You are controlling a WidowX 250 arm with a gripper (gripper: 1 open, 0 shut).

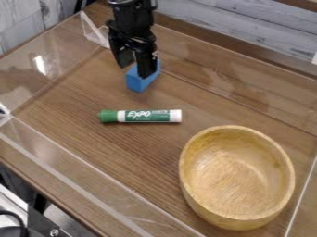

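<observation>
My black gripper [133, 57] hangs at the upper middle, open, over a blue block [143, 78] on the wooden table, close above its upper-left part. Below them a green and white Expo marker [140, 116] lies horizontally. At the lower right stands an empty tan bowl [235, 176].
The wooden table [74, 157] is clear around the marker and to the left. A pale wall edge runs along the back right, and some dark cables lie at the lower left corner.
</observation>
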